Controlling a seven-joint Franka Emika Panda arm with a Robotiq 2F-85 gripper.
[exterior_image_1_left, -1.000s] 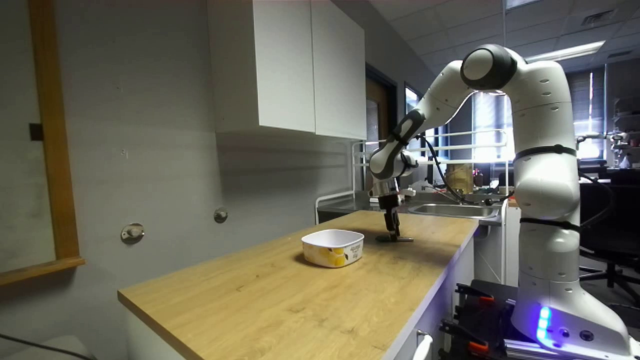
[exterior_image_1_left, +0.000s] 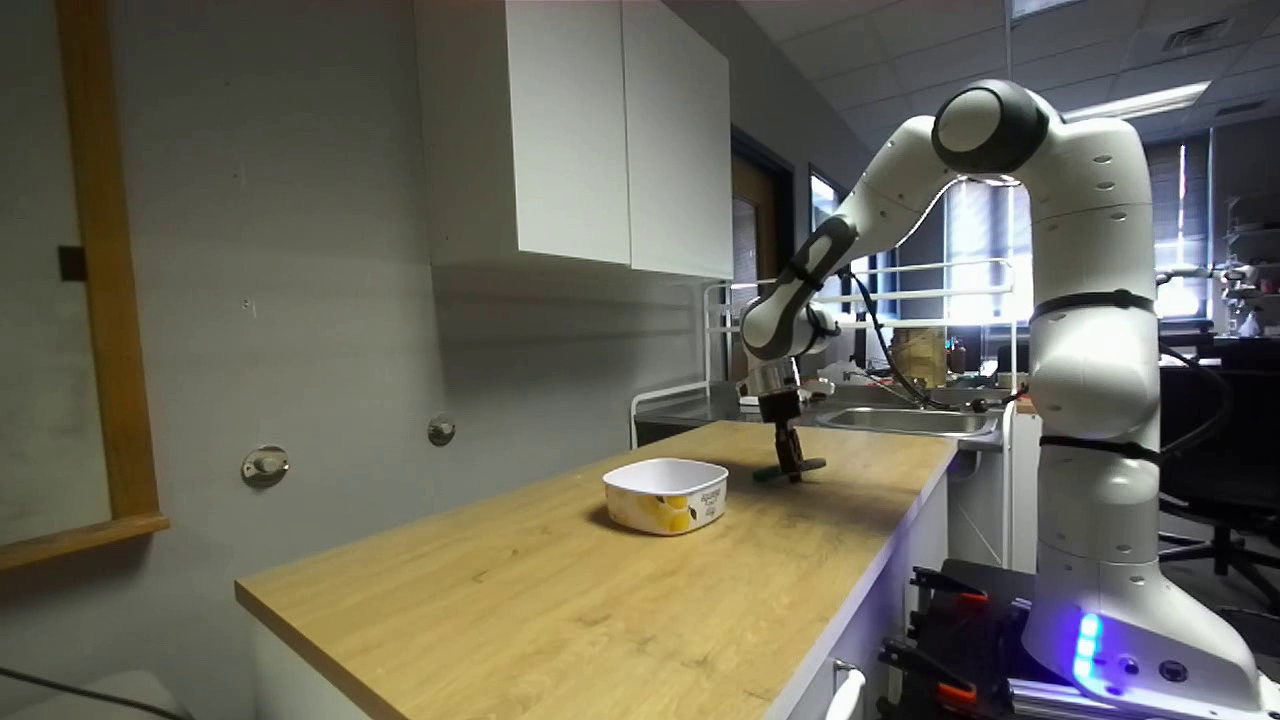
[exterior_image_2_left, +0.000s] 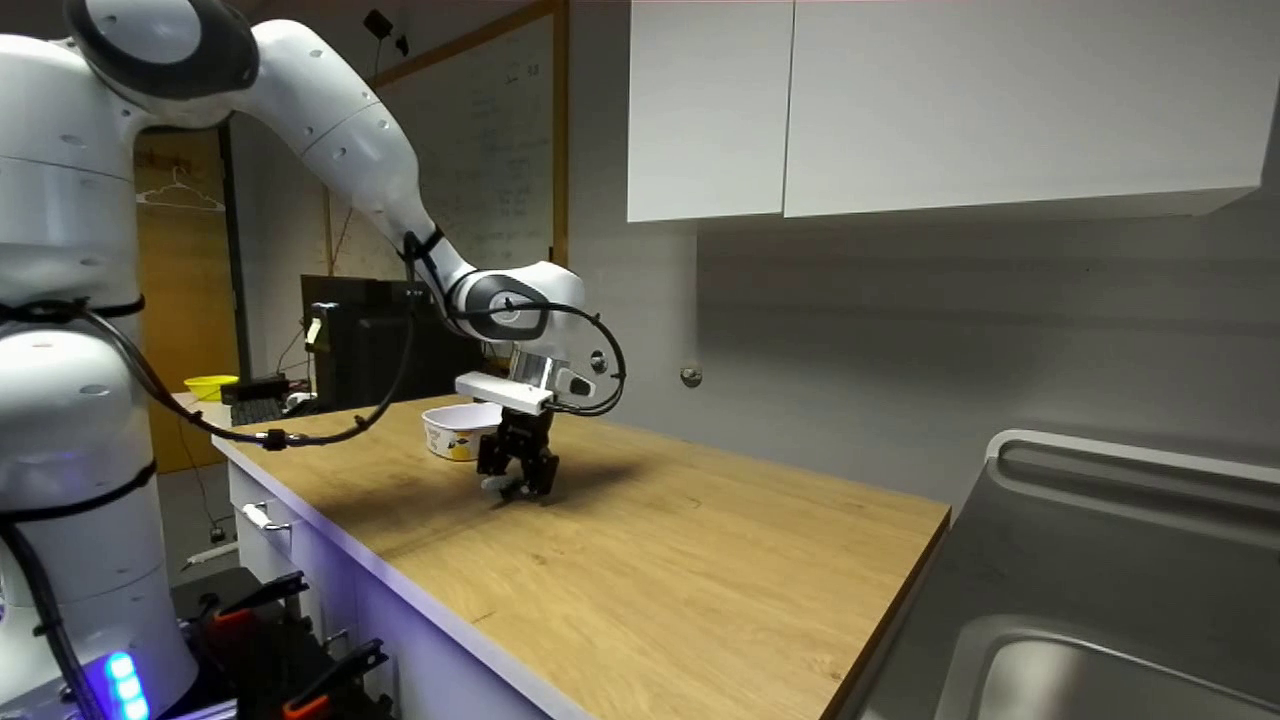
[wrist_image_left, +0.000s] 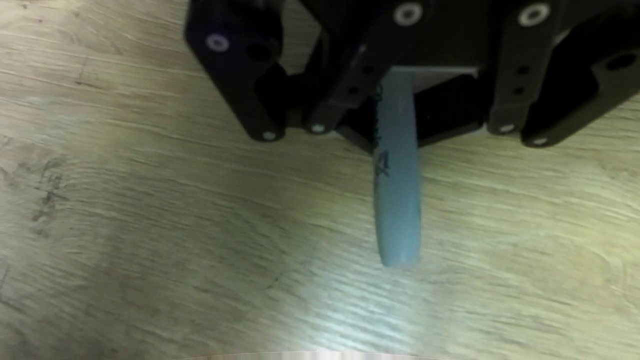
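Note:
A grey-blue marker (wrist_image_left: 399, 198) with dark lettering lies between the fingers of my gripper in the wrist view, which is shut on it. Its rounded end sticks out toward the bottom of that view, and part of its length is hidden among the finger linkages. From exterior view 1, the marker (exterior_image_1_left: 811, 464) crosses the fingertips of my gripper (exterior_image_1_left: 792, 470) low over the wooden counter, tilted with its right end higher. Beside it to the left stands a white bowl (exterior_image_1_left: 666, 512) with a lemon pattern, apart from the gripper.
The wooden counter (exterior_image_1_left: 576, 600) is otherwise bare, with wide free room. Wall cabinets (exterior_image_2_left: 960, 108) hang above its back side. A metal sink (exterior_image_1_left: 908, 421) lies past the counter's far end.
The marker has gone from lying level to tilted, its right end raised. The gripper and arm have shifted slightly; the bowl stays put.

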